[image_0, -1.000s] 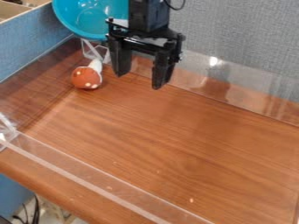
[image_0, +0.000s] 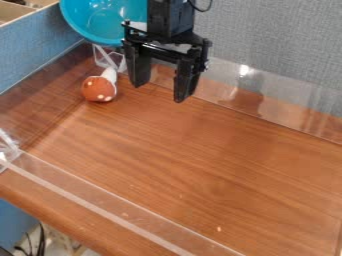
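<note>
My black gripper (image_0: 162, 78) hangs over the back left of the wooden table, open, with nothing visible between its fingers. Below and left of it lies a small toy with an orange-red round head (image_0: 98, 88) and a white stem, like a mushroom, on the wood. Behind the gripper at top left is a turquoise round bowl-like object (image_0: 94, 15), partly hidden by the arm.
The wooden table (image_0: 214, 175) is bare across its middle and right. Clear low barriers run along its back and front edges. A grey wall stands behind, a blue panel at left, and a white item (image_0: 4, 150) at the left edge.
</note>
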